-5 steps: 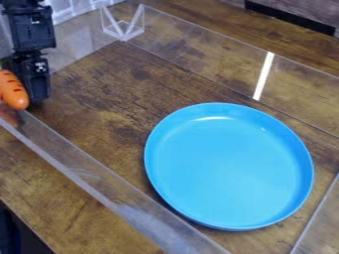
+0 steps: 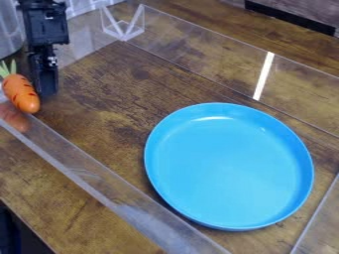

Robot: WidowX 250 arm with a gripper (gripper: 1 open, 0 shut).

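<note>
An orange toy carrot (image 2: 22, 93) with green leaves lies at the far left, against the clear plastic wall. My black gripper (image 2: 40, 79) is at the upper left, low beside the carrot on its right side. Whether its fingers are on the carrot, and how far apart they are, cannot be made out. A large blue plate (image 2: 228, 163) lies on the right of the wooden surface.
Clear plastic walls (image 2: 93, 174) border the wooden work area (image 2: 133, 99). A white tape strip (image 2: 263, 75) is at the upper right. The middle of the surface between carrot and plate is clear.
My gripper and the carrot have moved slightly to the right since a second ago.
</note>
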